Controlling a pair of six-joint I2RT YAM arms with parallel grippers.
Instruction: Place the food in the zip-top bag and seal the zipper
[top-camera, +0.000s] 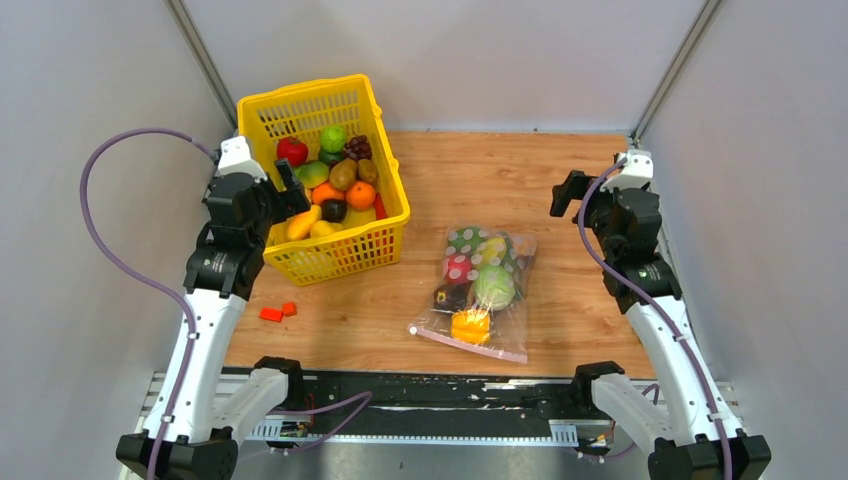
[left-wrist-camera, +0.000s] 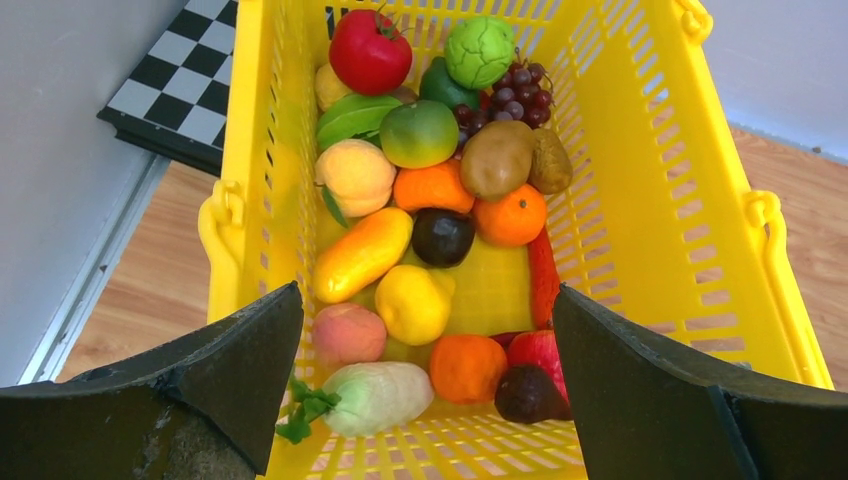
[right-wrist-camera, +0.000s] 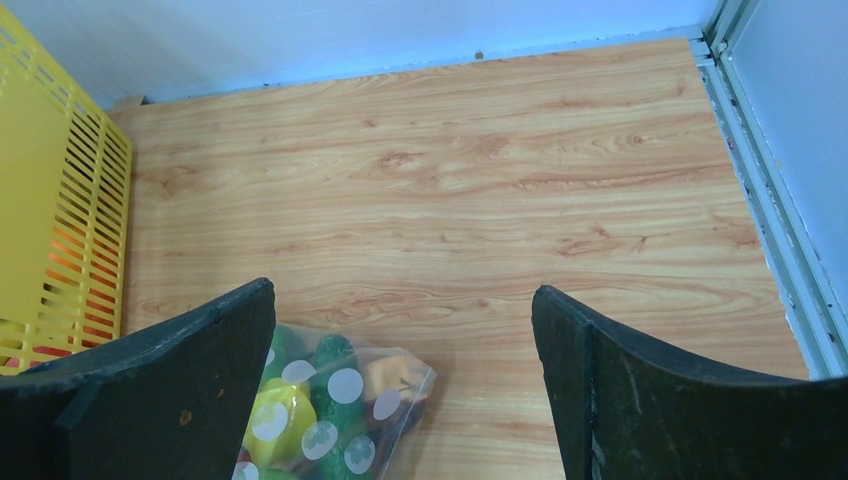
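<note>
A clear zip top bag with white dots (top-camera: 510, 325) lies flat on the table, filled with several pieces of toy food, including a green cabbage (top-camera: 494, 287) and an orange block-like piece (top-camera: 471, 325). Its pink zipper strip (top-camera: 470, 346) runs along the front edge; whether it is fully closed is too small to tell. My left gripper hangs open above the yellow basket, nothing between its fingers. To the right of the bag, my right gripper is also open and empty, raised over the table; the bag's far end shows beyond its left finger.
The yellow basket (top-camera: 390, 226) at back left holds several fruits and vegetables. Two small red pieces (top-camera: 271, 314) lie in front of it. A checkered board (left-wrist-camera: 185, 80) is behind the basket's left side. Bare wood (right-wrist-camera: 450, 180) stretches across the back right.
</note>
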